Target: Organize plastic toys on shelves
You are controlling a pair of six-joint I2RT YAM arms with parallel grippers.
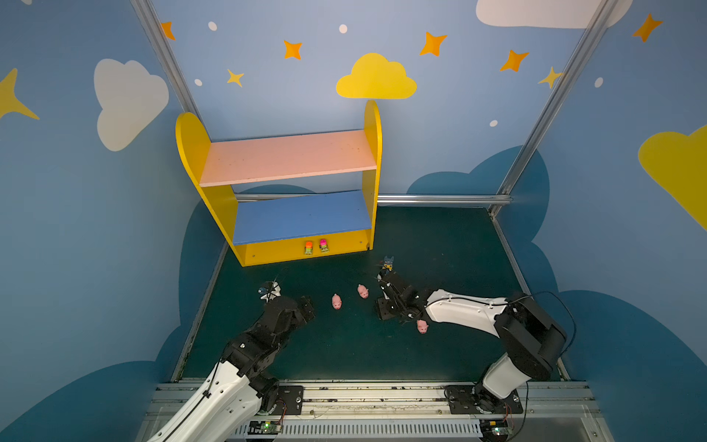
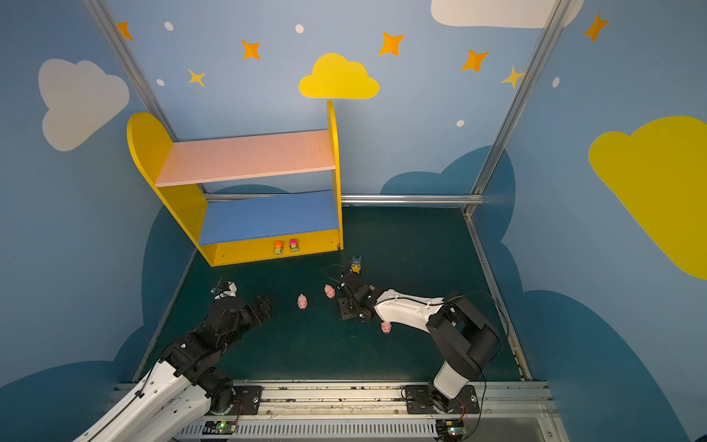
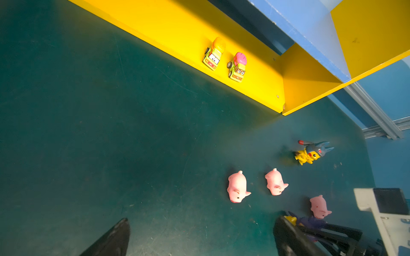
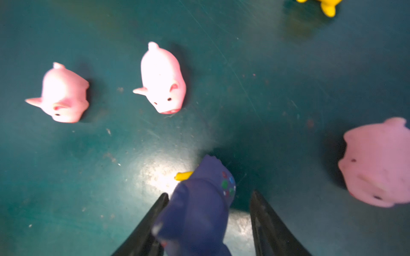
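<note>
Two toy trucks (image 3: 213, 55) stand on the shelf unit's yellow bottom board. Three pink pigs (image 3: 237, 187) lie on the dark floor, with a yellow figure in a blue-grey cap (image 3: 311, 154) nearer the unit. In the right wrist view a purple toy (image 4: 198, 204) sits between the fingers of my right gripper, which are part apart; whether they grip it is unclear. My left gripper is open over bare floor at the left, nothing between its fingers.
The pink shelf (image 1: 287, 154) and blue shelf (image 1: 302, 213) are empty. Floor is clear at the back right and before the unit's left part. Walls enclose the area.
</note>
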